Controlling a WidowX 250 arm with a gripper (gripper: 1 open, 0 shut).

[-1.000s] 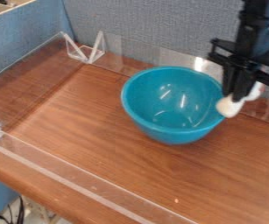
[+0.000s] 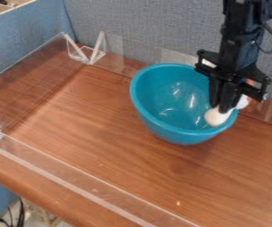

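A turquoise bowl stands on the wooden table. My black gripper reaches down over the bowl's right side, with a white object at its fingertips, inside or at the rim of the bowl. Whether the fingers are closed on that object is hard to tell.
Clear plastic edging runs along the table, with white brackets at the back left. A grey padded wall rises behind. The left and front of the table are clear.
My gripper and the white object have moved left and down, toward the bowl's interior. The bowl has shifted slightly right.
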